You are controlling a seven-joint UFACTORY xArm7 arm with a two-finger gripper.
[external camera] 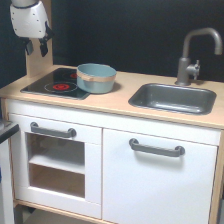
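Observation:
High in the upper left corner hangs my gripper (35, 47), its dark fingers apart with nothing visible between them. It is above and to the left of a teal pot (97, 80), well clear of it. The pot stands upright at the right edge of the black stove top (42, 85), which has reddish burner marks. What the pot holds, if anything, is hard to make out.
A metal sink (172, 98) with a grey faucet (190, 55) occupies the counter's right side. Bare wooden counter (122, 92) lies between pot and sink. Below are a windowed oven door (88, 170) and a white cabinet door (150, 185), both with grey handles.

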